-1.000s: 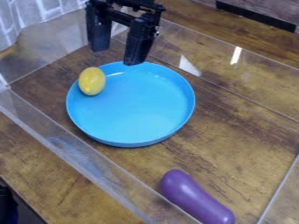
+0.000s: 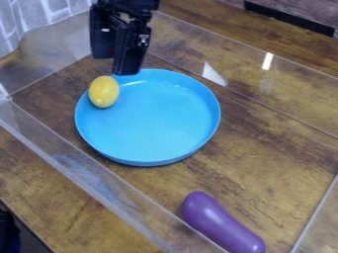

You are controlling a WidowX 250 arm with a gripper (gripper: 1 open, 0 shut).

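A blue plate (image 2: 156, 126) lies on the wooden table, holding a yellow egg-shaped object (image 2: 103, 91) at its left side. Above the plate's back edge my black gripper (image 2: 115, 61) hangs from the top of the view, open, just behind and above the yellow object. A purple eggplant-like object (image 2: 220, 222) lies at the lower right, off the plate.
Clear panels or edges run along the left (image 2: 66, 170) and lower right of the table. A pale bunched material sits at the top left. The wood right of the plate is free.
My gripper has turned and shifted left, its fingers now closer together in the view above the yellow object. The objects on the table have not moved.
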